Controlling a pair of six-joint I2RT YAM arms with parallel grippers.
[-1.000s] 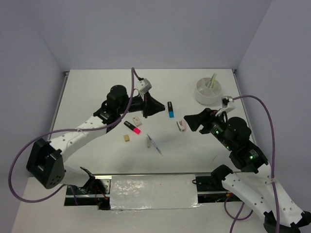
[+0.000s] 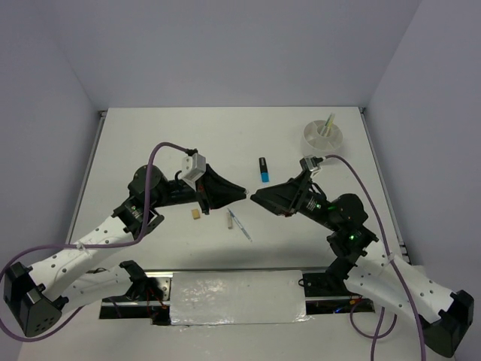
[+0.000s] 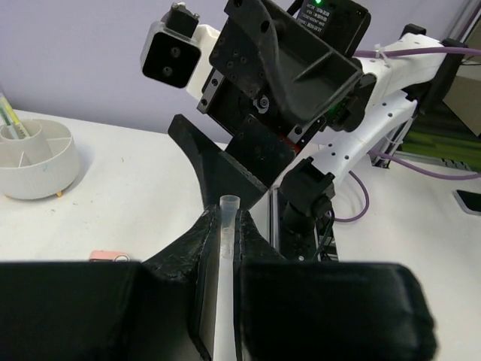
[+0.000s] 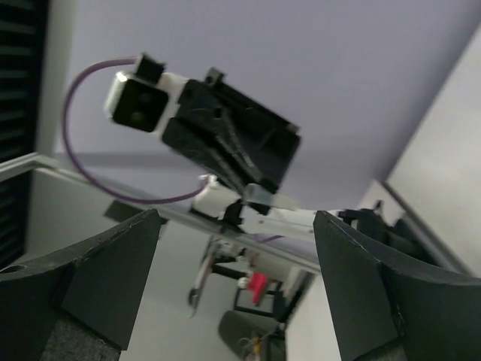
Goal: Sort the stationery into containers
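My left gripper is shut on a slim, clear-ended item (image 3: pixel 229 203), whose translucent end sticks up from the fingertips. Which piece of stationery it is, I cannot tell. Facing it above mid-table, my right gripper (image 2: pixel 252 196) is partly open, its two fingers (image 4: pixel 361 278) apart with nothing between them. In the top view the two grippers almost meet. On the table lie a black-and-blue marker (image 2: pixel 264 169), a light blue pen (image 2: pixel 240 224), a short pale stick (image 2: pixel 229 219) and a tan block (image 2: pixel 195 213). A pinkish item (image 3: pixel 110 256) shows in the left wrist view.
A round white divided container (image 2: pixel 310 152) with several pens upright in it stands at the back right. The back left of the table (image 2: pixel 165 131) is bare. Both arms cover part of the middle. The right wrist view is blurred.
Both arms have moved nearer the front, and the right one has swung inward, so the grippers now face each other closely. They now cover a pink marker and small items beside them that showed a second ago.
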